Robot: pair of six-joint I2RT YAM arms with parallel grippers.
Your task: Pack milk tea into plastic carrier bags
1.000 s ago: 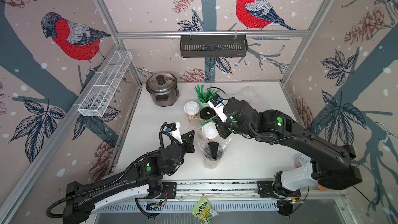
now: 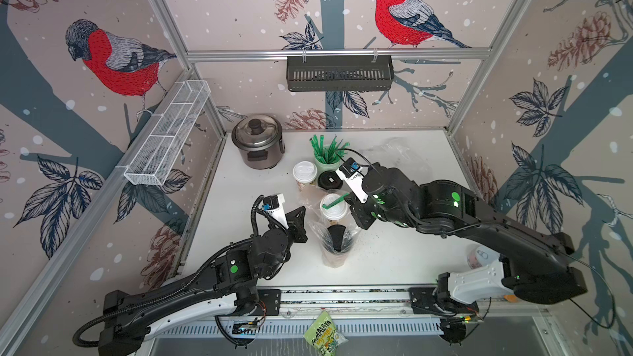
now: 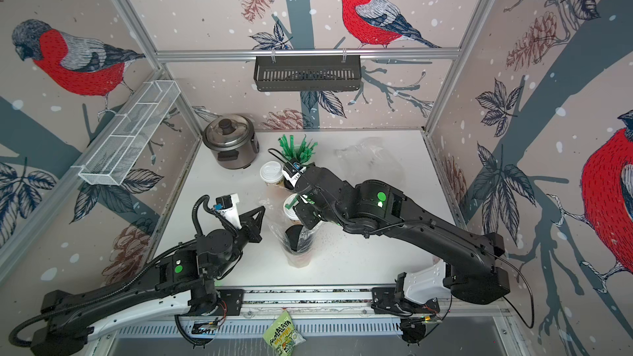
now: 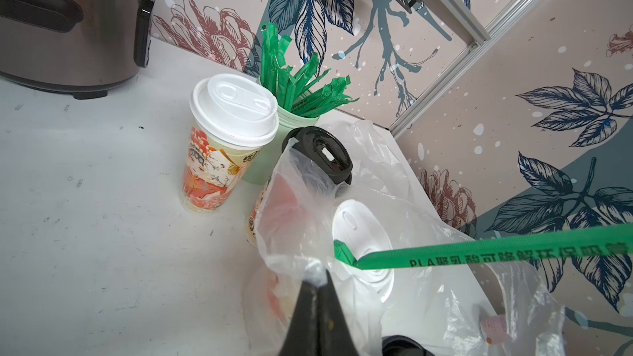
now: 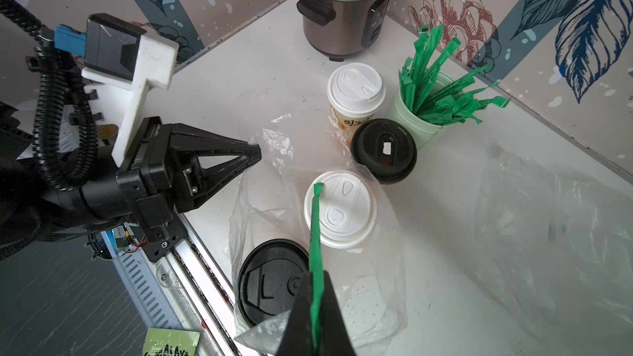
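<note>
A clear plastic bag (image 5: 389, 257) stands at front centre around a white-lidded cup (image 5: 341, 207) and a black-lidded cup (image 5: 270, 283). My left gripper is shut at the bag's edge, pinching the thin plastic as far as shows. My right gripper is shut on a green wrapped straw (image 4: 494, 245), held over the bag's white lid. Behind the bag stand another white-lidded cup (image 4: 224, 145) and another black-lidded cup (image 5: 383, 138).
A pot of green straws (image 5: 415, 122) stands behind the cups. A rice cooker (image 2: 260, 148) is at back left. Loose clear bags (image 5: 554, 237) lie at back right. The table's left part (image 2: 230, 204) is clear.
My right gripper has moved a little rightward and toward the front with the straw. My left arm is nearly still.
</note>
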